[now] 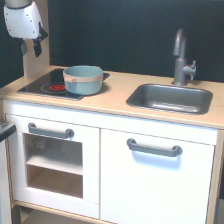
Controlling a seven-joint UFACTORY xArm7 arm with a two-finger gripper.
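Note:
A blue-grey pot (84, 82) with a brownish band near its rim rests on the dark stove top (48, 83), toward its right side. In the upper left corner hangs my gripper (31, 47), its dark fingers under a white arm part. It is above and to the left of the pot, well apart from it. The fingers are too small here to show surely how far apart they stand. No object is visible at them.
A metal sink (170, 97) with a grey faucet (180, 60) occupies the right of the wooden counter (118, 92). Bare counter lies between pot and sink. Below are a windowed oven door (88, 135) and a white cabinet door (150, 180), both with grey handles.

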